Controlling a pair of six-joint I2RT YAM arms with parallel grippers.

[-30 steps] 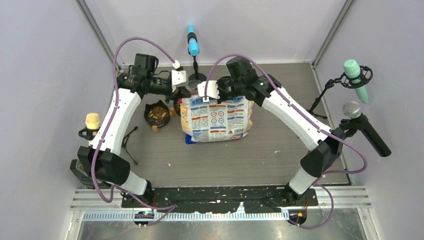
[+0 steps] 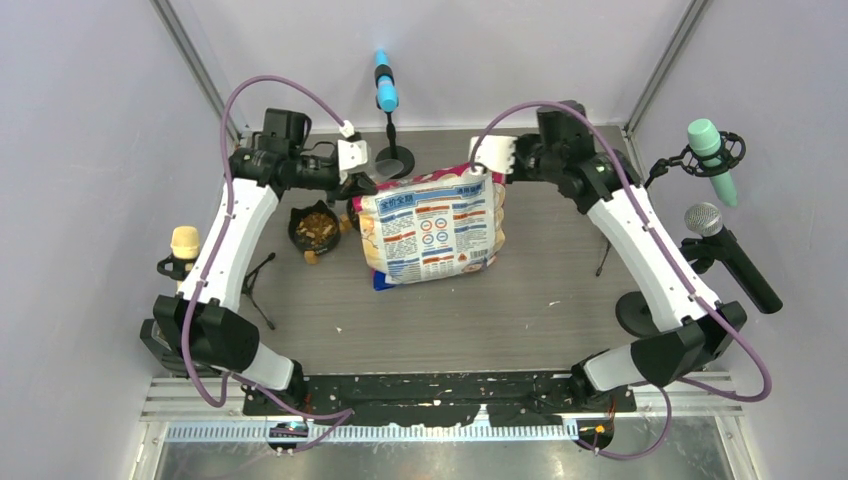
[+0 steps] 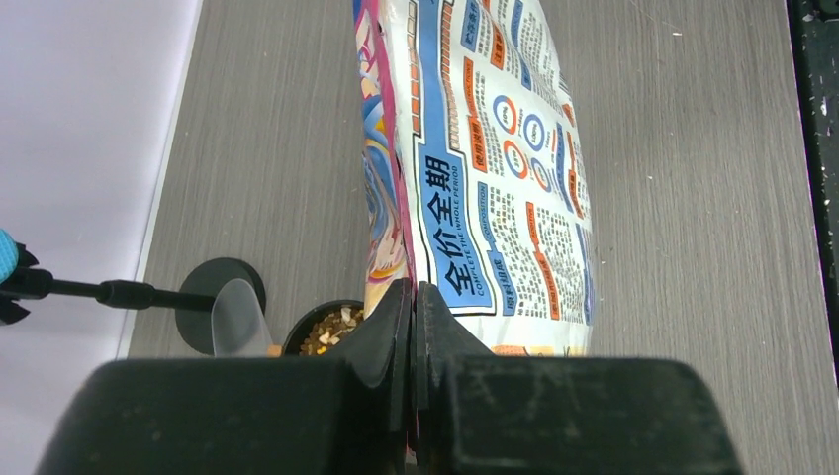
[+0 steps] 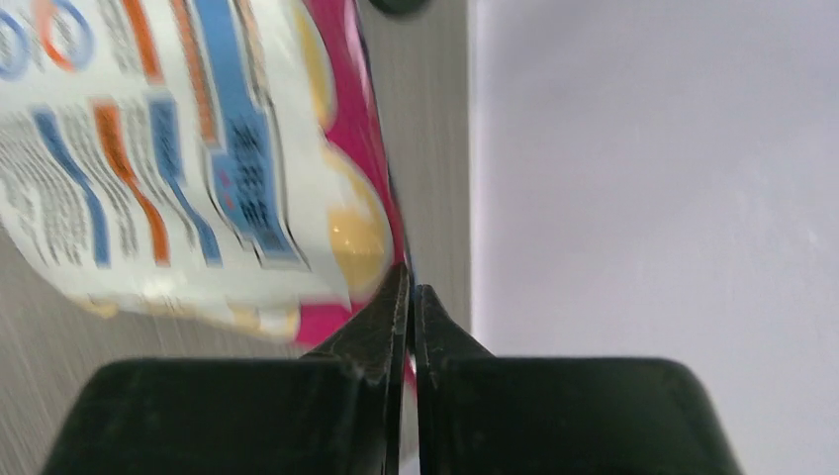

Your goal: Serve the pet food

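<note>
A large pet food bag (image 2: 432, 230), white with printed text and a magenta top edge, lies in mid-table. My left gripper is shut on the top edge at the bag's left end. My right gripper is shut on the magenta edge at the other end; that view is blurred. A dark bowl (image 2: 314, 229) with brown food sits left of the bag; a second bowl (image 3: 307, 336), also with kibble, is partly hidden behind the bag. A clear plastic cup (image 3: 237, 317) stands beside it.
A blue microphone (image 2: 386, 92) on a black stand is at the back. More microphones (image 2: 735, 260) stand along the right side, and a yellow one (image 2: 185, 242) at the left. The front and right of the table (image 2: 560, 310) are mostly clear.
My right gripper has moved rightward along the bag's top edge to its right end. My left arm and the bag are nearly where they were.
</note>
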